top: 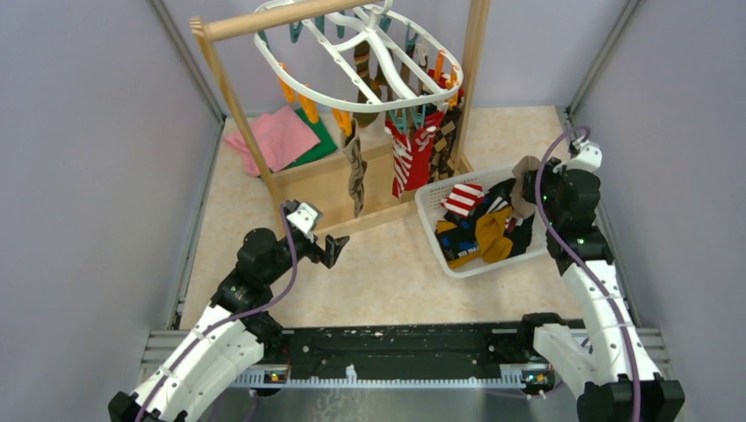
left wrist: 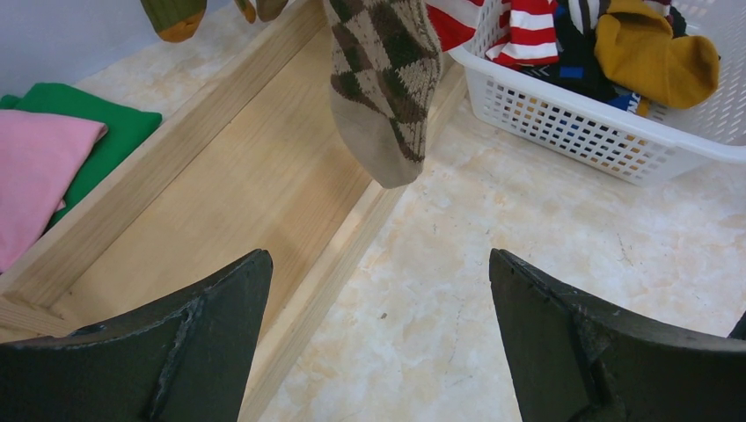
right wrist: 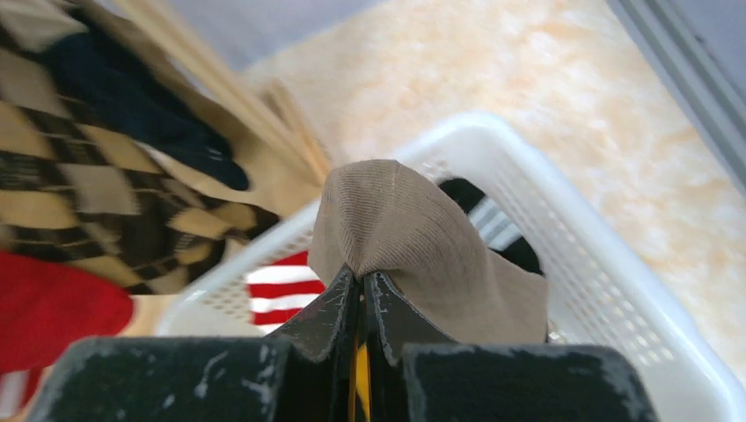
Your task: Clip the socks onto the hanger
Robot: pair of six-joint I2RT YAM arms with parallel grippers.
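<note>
A white round hanger point(top: 387, 99) on a wooden frame carries orange and teal clips with several socks, among them a red striped one point(top: 412, 154) and a checked one point(left wrist: 383, 97). My right gripper is shut on a plain taupe sock point(right wrist: 413, 237), held up over the basket at the right of the top view. My left gripper point(top: 332, 251) stands open in front of the frame's base, nothing between its fingers, with the checked sock hanging ahead of it in the left wrist view.
The white basket point(left wrist: 581, 132) holds loose striped, dark and mustard socks. Pink point(top: 273, 132) and green cloths lie behind the frame at left. The front middle of the table point(top: 369, 290) is clear.
</note>
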